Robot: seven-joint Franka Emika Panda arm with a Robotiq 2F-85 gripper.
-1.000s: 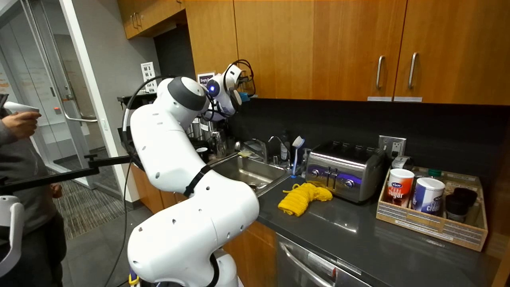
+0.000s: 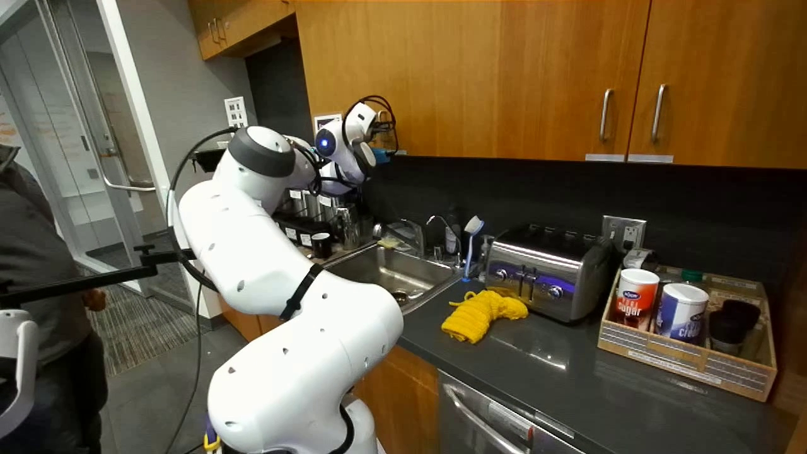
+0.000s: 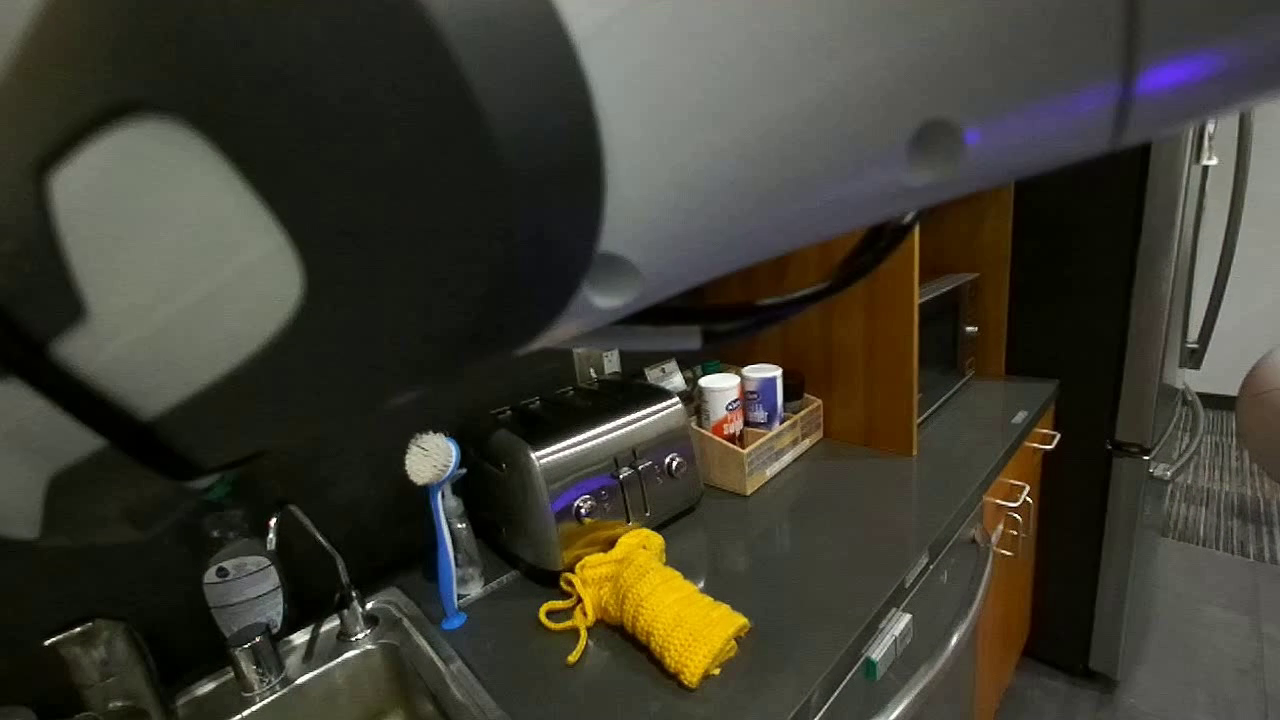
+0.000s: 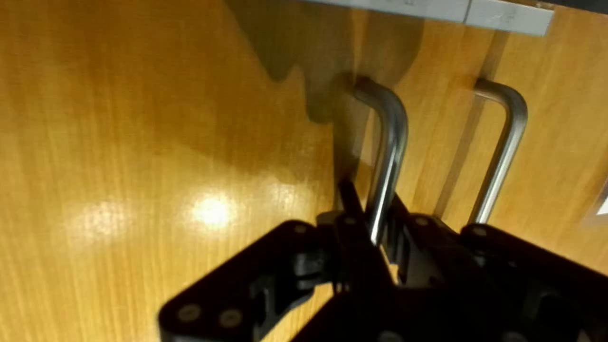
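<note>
A bent metal handle (image 4: 393,137) on a wooden cabinet door (image 4: 171,131) runs down between the black fingers of my gripper in the wrist view. The gripper is shut on this handle. Beside it, to the right and apart from the fingers, is a second handle (image 4: 501,154). In exterior view 1 my gripper (image 2: 384,130) is small, up against the upper cabinet (image 2: 469,75) near its lower edge, left of centre. Exterior view 2 shows only large parts of the arm (image 3: 840,132), with the gripper out of sight.
Below the cabinets, the counter (image 2: 545,355) holds a yellow knitted bundle (image 2: 484,314), a toaster (image 2: 545,272) and a box (image 2: 666,352) of canisters. A sink (image 2: 393,276) lies left of them. At far left stands a person (image 2: 38,265).
The arm's elbow has swung left and lower, and the hand has shifted slightly left. The vertical seam in the cabinet near the hand no longer shows. The person's raised hand is gone from view.
</note>
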